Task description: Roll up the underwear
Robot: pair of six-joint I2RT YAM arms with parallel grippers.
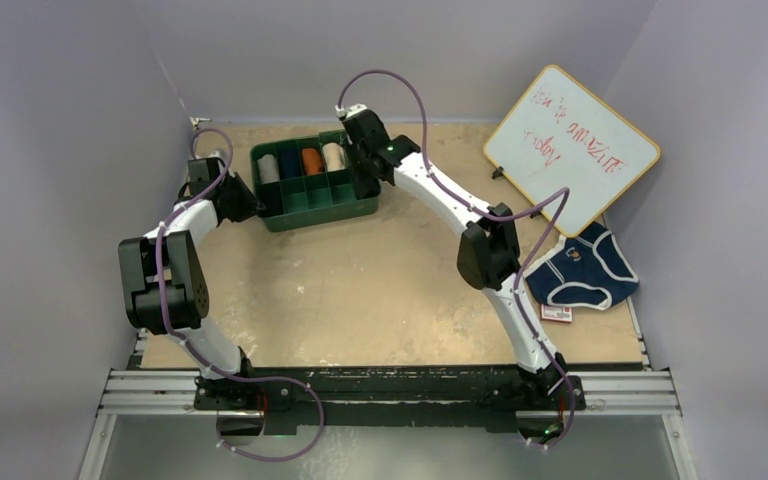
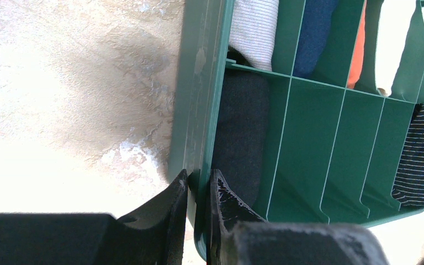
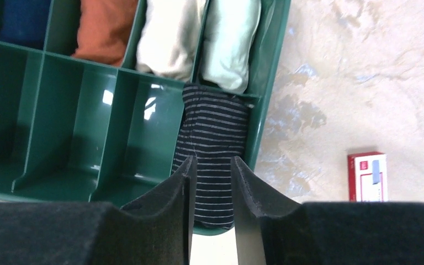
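Green divided box (image 1: 320, 217) stands at the back, and my left gripper is shut on its side wall near a corner. At the box's opposite end, my right gripper is part open above a black roll with white stripes (image 3: 212, 130). The roll lies in an end compartment, partly covered from view by the fingers (image 3: 243, 182). In the top view, navy briefs with white trim (image 1: 585, 268) lie spread out at the far right, away from both grippers. A black roll (image 2: 242, 138) fills the compartment beside my left gripper.
The back row holds a grey roll (image 1: 268, 168), a navy one (image 1: 289, 163), an orange one (image 1: 312, 161) and pale ones. Several front compartments are empty. A whiteboard (image 1: 572, 150) leans at the right; a small red box (image 1: 556, 314) sits by the briefs. The table's middle is clear.
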